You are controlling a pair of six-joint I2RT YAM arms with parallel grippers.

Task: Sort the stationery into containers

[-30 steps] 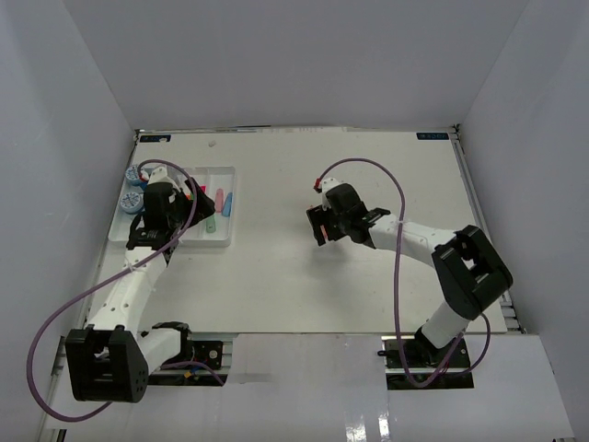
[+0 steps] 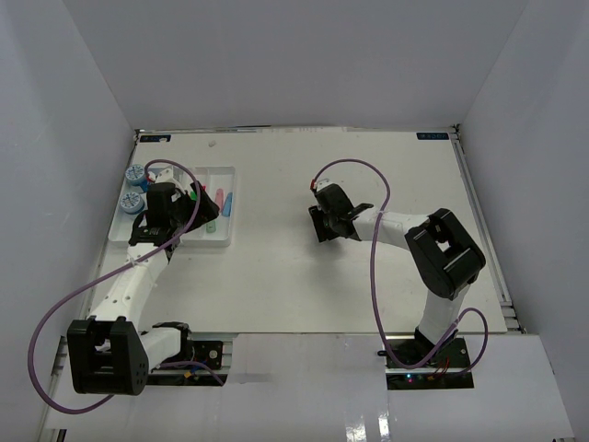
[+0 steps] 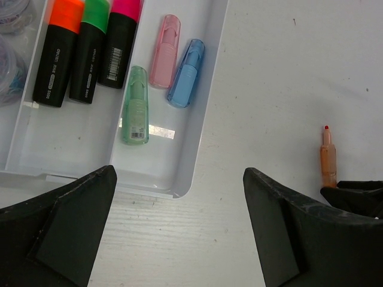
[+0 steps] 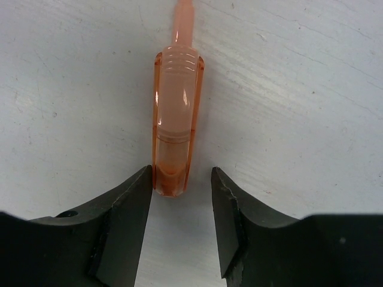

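Note:
An orange translucent correction-tape-like pen (image 4: pixel 175 113) lies on the table; its lower end reaches between the fingers of my right gripper. The fingers there are part open, the left finger close against the pen's edge and a gap at the right one. In the left wrist view, my left gripper is open and empty, over the front edge of the white tray (image 3: pixel 170 192). That tray holds black highlighters with orange (image 3: pixel 66 13), green (image 3: pixel 96 13) and pink (image 3: pixel 126 7) caps, plus small pink (image 3: pixel 166 51), blue (image 3: pixel 187 73) and green (image 3: pixel 136 104) pens.
Round blue-lidded containers (image 2: pixel 132 203) sit in the tray's left compartment. A purple cable (image 2: pixel 375 249) loops over each arm. The table between tray and right gripper is clear, as is the far right.
My right arm has shifted left since a second ago. The left arm has moved slightly.

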